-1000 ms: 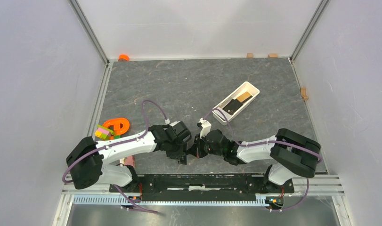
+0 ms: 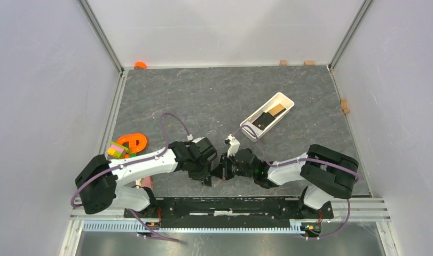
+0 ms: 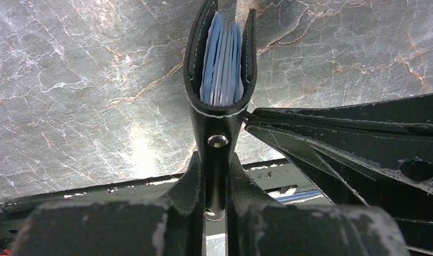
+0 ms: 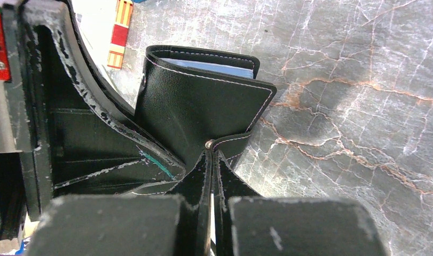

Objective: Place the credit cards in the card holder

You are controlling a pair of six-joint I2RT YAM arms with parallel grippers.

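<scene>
The black leather card holder (image 3: 218,128) is upright with its mouth open, and several cards (image 3: 223,61) stand inside it, edges showing. My left gripper is shut on its lower end. In the right wrist view the holder (image 4: 195,101) shows its stitched side, with a blue-white card edge (image 4: 219,68) in the mouth. My right gripper is shut, its tips at the holder's folded flap (image 4: 233,140) by the snap. Whether that leather edge is pinched I cannot tell. From above, both grippers meet at the front centre, and the arms largely hide the holder.
A white tray (image 2: 284,97) at the right holds a tan piece (image 2: 277,110) and a black item (image 2: 264,120). Colourful blocks (image 2: 118,150) and an orange ring-shaped piece (image 2: 134,141) lie at the left. The table's far half is mostly clear.
The right arm has shifted very slightly, its elbow now further left than about a second ago. My left arm looks unmoved, and so do the tray and the blocks.
</scene>
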